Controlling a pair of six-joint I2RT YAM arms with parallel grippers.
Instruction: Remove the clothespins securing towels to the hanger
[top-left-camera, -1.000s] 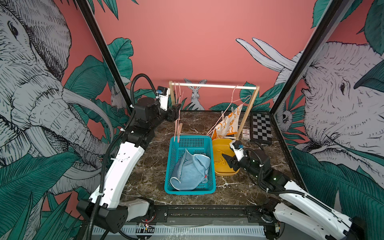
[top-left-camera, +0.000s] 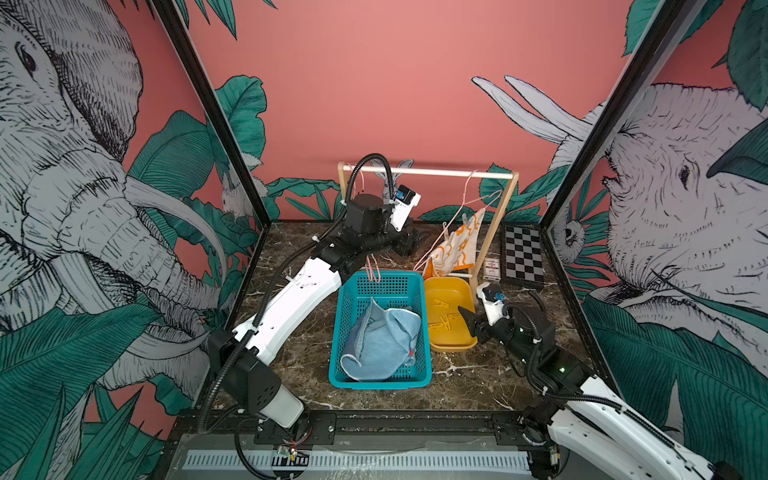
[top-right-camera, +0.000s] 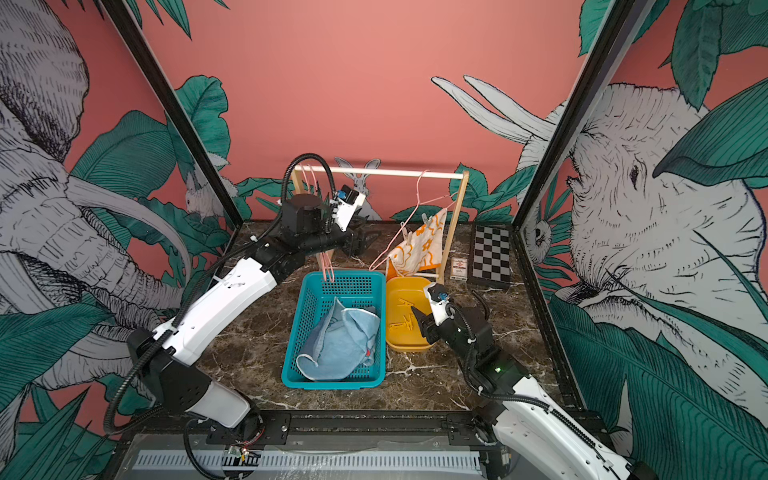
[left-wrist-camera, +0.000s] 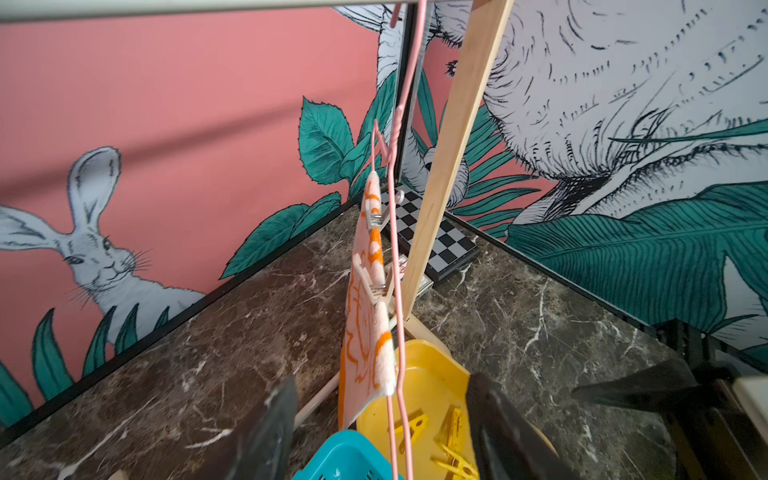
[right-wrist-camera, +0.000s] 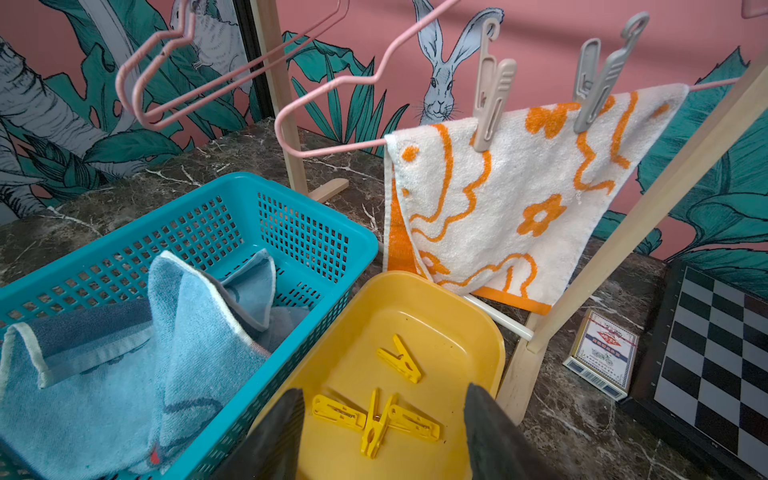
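Observation:
An orange-and-white towel (right-wrist-camera: 504, 200) hangs folded over a pink hanger (right-wrist-camera: 320, 88) at the rack's right. Two grey clothespins, one nearer the hanger's left end (right-wrist-camera: 491, 92) and a second clothespin (right-wrist-camera: 605, 76) to its right, grip its top edge. Seen from the left wrist, the towel (left-wrist-camera: 368, 336) is nearly edge-on ahead, with both pins on it. My left gripper is open and empty, left of the towel and apart from it. Over the yellow tray my right gripper stands open, nothing between its fingers, below and in front of the towel.
Several yellow clothespins lie in the yellow tray (right-wrist-camera: 472, 320). The teal basket (right-wrist-camera: 352, 232) beside it holds a blue towel (right-wrist-camera: 192, 352). An empty pink hanger (right-wrist-camera: 160, 48) hangs at left. A wooden post (right-wrist-camera: 640, 232), card box (right-wrist-camera: 605, 344) and chessboard (right-wrist-camera: 712, 352) bound the right.
The left gripper has moved right along the rack, past the empty hanger toward the towel. The right arm has shifted slightly right over the tray. The towel and its pins look unmoved.

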